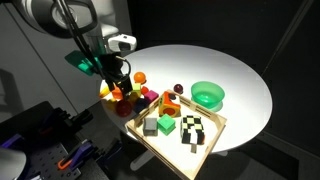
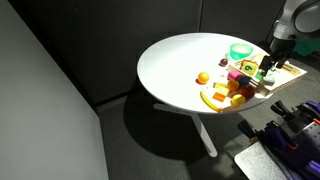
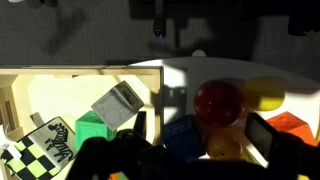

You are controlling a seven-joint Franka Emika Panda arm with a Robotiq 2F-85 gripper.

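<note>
My gripper is open, its dark fingers (image 3: pixel 268 138) wide apart in the wrist view. Between and below them appear a dark blue block (image 3: pixel 183 137), a red round fruit (image 3: pixel 218 103) and an orange fruit (image 3: pixel 223 147). Nothing is held. In exterior view 1 the gripper (image 1: pixel 121 88) hangs over the left part of the table, above the cluster of fruit and blocks, and partly covers it. A yellow fruit (image 3: pixel 263 94) and a red block (image 3: pixel 293 127) lie toward the right of the wrist view.
A shallow wooden tray (image 1: pixel 208 150) holds a grey block (image 1: pixel 150 127), a green block (image 1: pixel 167 124) and a checkered block (image 1: pixel 192 129). Behind it stands a green bowl (image 1: pixel 207 94). The white table (image 2: pixel 170 62) is bare across its far side.
</note>
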